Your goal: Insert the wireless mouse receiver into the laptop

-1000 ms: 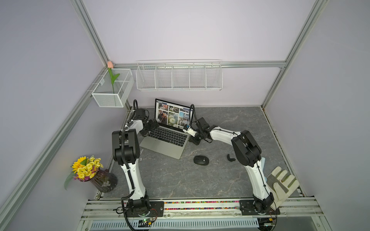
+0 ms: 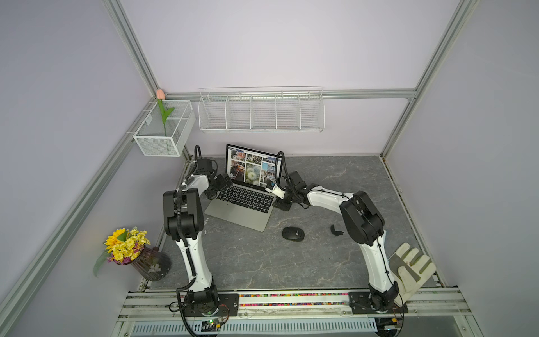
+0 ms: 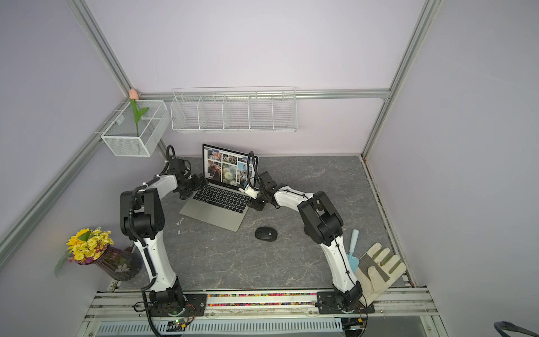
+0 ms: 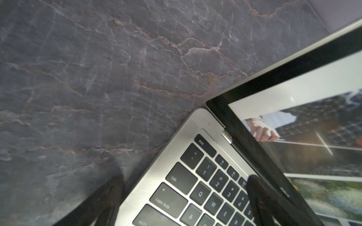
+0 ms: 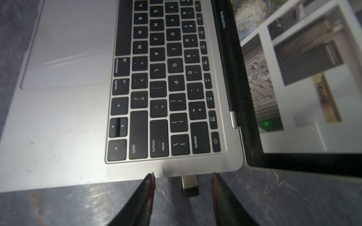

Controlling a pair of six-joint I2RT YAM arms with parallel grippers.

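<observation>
The open laptop [image 2: 235, 216] sits at the back of the table, its screen lit. In the right wrist view a small metal receiver [image 5: 189, 186] with a dark end sticks out from the laptop's right edge. My right gripper stands around it, fingers open on either side and apart from it. My left gripper is open at the laptop's upper left corner, its fingers over the keyboard side and the table. The black mouse [image 2: 293, 233] lies in front of the laptop, to the right.
A vase of flowers [image 2: 150, 264] stands at the front left. A glove [image 2: 410, 272] lies at the front right, and a small black object [image 2: 335, 230] lies on the table. Wire baskets [image 2: 261, 112] hang on the back wall. The table's right back area is clear.
The right arm has shifted very slightly beside the laptop's right edge over the last second. The left arm and the laptop look the same.
</observation>
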